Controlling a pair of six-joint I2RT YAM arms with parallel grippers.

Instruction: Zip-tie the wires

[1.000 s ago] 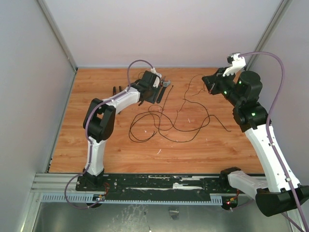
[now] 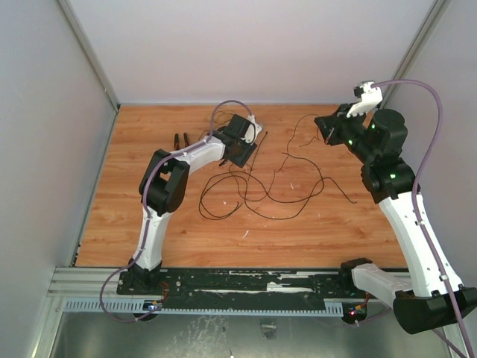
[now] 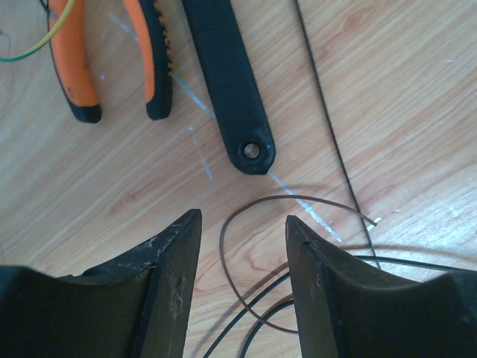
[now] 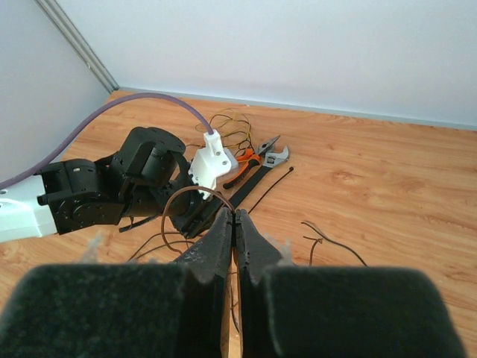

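Note:
Black wires [image 2: 270, 218] lie in loose loops over the middle of the table. My right gripper is raised at the right and shut on a thin brown wire [image 4: 173, 200], which arcs away from its fingertips. From the top, that thin wire [image 2: 295, 128] curves down from the gripper towards the table. Over the tools' lower ends hovers my left gripper, open and pointing down. Past and below its fingertips bends the thin brown wire [image 3: 224, 246], beside the black wires; the right finger hides parts of them.
Orange-handled pliers [image 4: 243, 168] and an adjustable wrench [image 4: 257, 176] lie beside the left arm, near the back wall. Two dark handles [image 2: 177, 141] are further left. A yellow-green wire [image 3: 46, 39] crosses the pliers. The table's front left is bare.
The left gripper has shifted to the right, now covering more of the wrench and pliers in the top view. The right arm has barely moved. The wires on the table look the same.

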